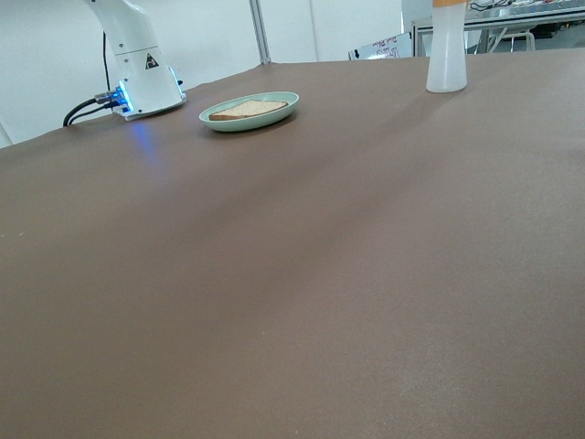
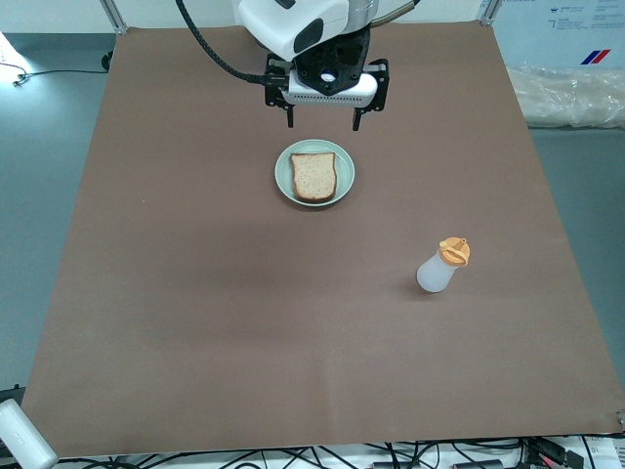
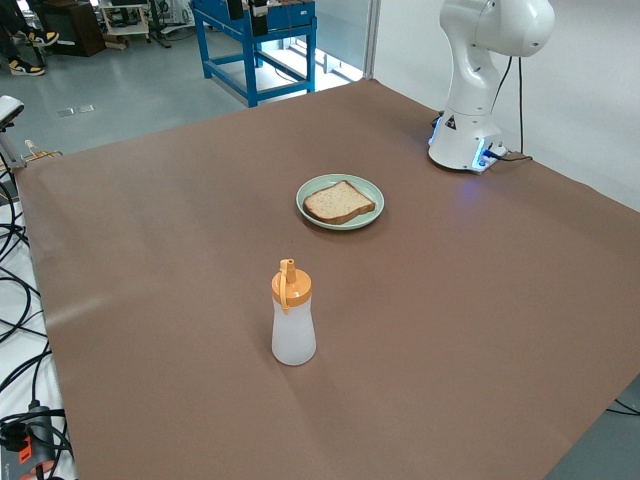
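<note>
A slice of bread (image 2: 313,177) lies on a pale green plate (image 2: 344,189), seen also in the top view as bread (image 1: 247,110) on the plate (image 1: 277,97). A squeeze bottle with an orange cap (image 2: 437,272) stands upright apart from the plate, toward the right in the left view; the right view shows the bottle (image 3: 293,323) nearer the camera. My gripper (image 2: 323,117) hangs above the table behind the plate, its two black fingers spread apart with nothing seen between them. In the right view it is cut off at the top edge.
The brown tabletop (image 2: 244,322) is otherwise clear. My white arm base (image 3: 462,145) stands at the table's edge. Cables and equipment (image 3: 30,440) line the strip beside the table, and a blue metal cart (image 3: 250,70) stands on the floor beyond.
</note>
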